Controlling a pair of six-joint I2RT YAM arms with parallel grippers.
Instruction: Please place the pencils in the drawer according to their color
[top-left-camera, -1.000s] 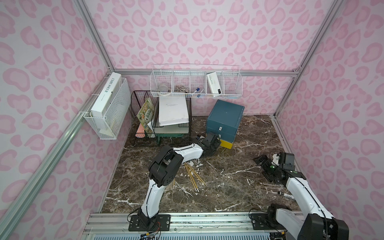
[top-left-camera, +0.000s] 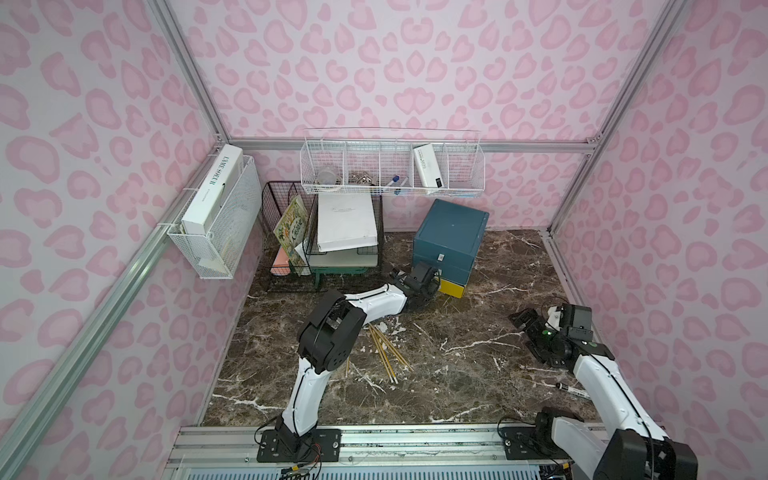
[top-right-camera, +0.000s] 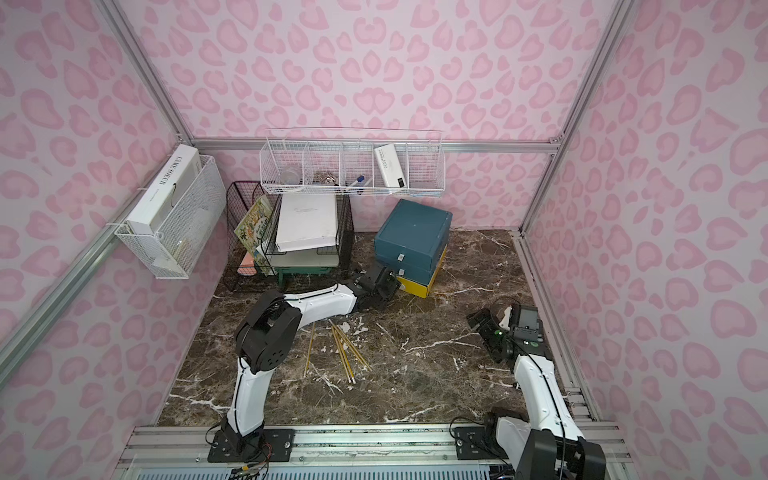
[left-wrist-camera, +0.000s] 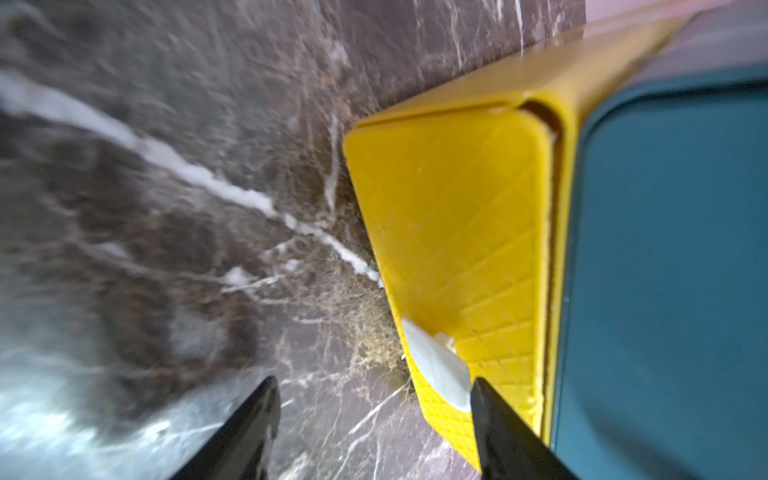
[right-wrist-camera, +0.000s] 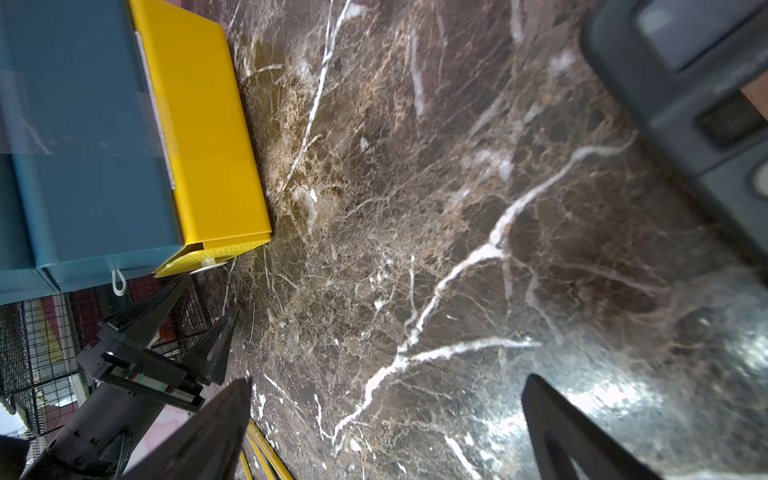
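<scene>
Several yellow pencils (top-right-camera: 343, 352) lie loosely together on the marble table, near the left arm. Blue drawers (top-left-camera: 450, 228) are stacked over a yellow drawer (left-wrist-camera: 456, 232), which looks closed and has a white pull (left-wrist-camera: 437, 364) on its front. My left gripper is open at that front; in its wrist view the right finger (left-wrist-camera: 512, 436) overlaps the end of the pull, and contact cannot be told. Far off at the right side, my right gripper stands open over bare table, with nothing between its fingers.
A black wire rack (top-left-camera: 280, 200) with a white box (top-left-camera: 346, 220) stands left of the drawers. A white wire basket (top-left-camera: 392, 165) hangs on the back wall. A dark device (right-wrist-camera: 696, 120) lies near the right gripper. The right-centre table is clear.
My left gripper has shifted only slightly at the yellow drawer's front. The right gripper has moved very little. Pencils and drawers are where they were.
</scene>
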